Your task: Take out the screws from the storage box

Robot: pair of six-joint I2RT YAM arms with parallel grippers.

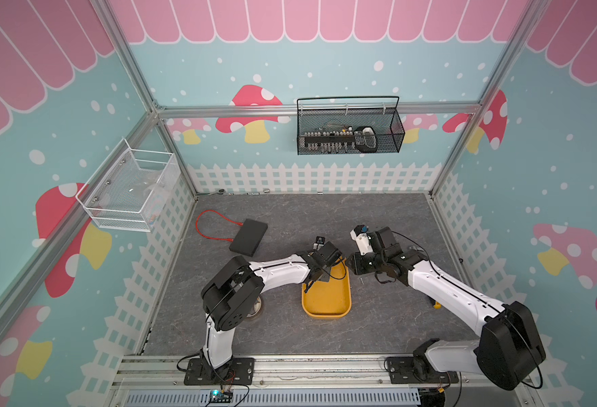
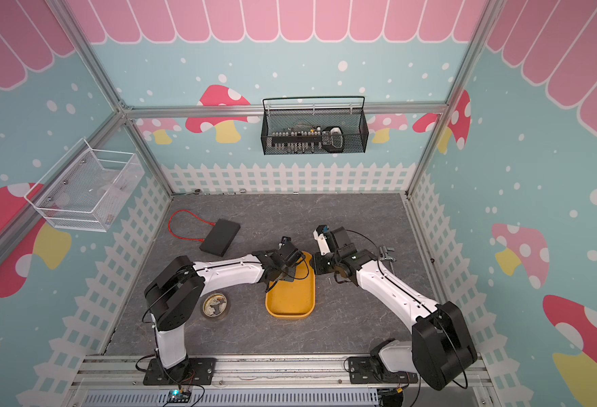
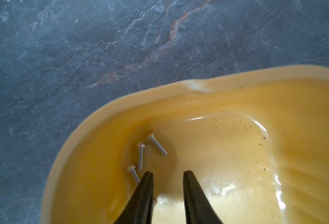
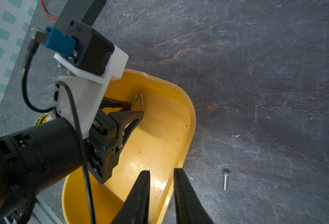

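The yellow storage box (image 1: 327,298) sits on the dark table between both arms. In the left wrist view several silver screws lie in its corner: one angled screw (image 3: 157,144), an upright-looking screw (image 3: 140,156) and a lower screw (image 3: 133,172) partly behind a finger. My left gripper is inside the box's outline, its fingers apart with nothing between the tips, beside the screws. The right gripper hovers over the box's right rim (image 4: 190,123), also parted and empty. One more screw (image 4: 225,180) lies on the table, outside the box to the right.
A round tin (image 2: 215,306) stands left of the box. Farther back on the left lies a black case (image 1: 249,236) with a red cord. Metal hardware (image 2: 386,254) rests to the right, behind the right arm. The rear of the table is clear only in the middle and on the right.
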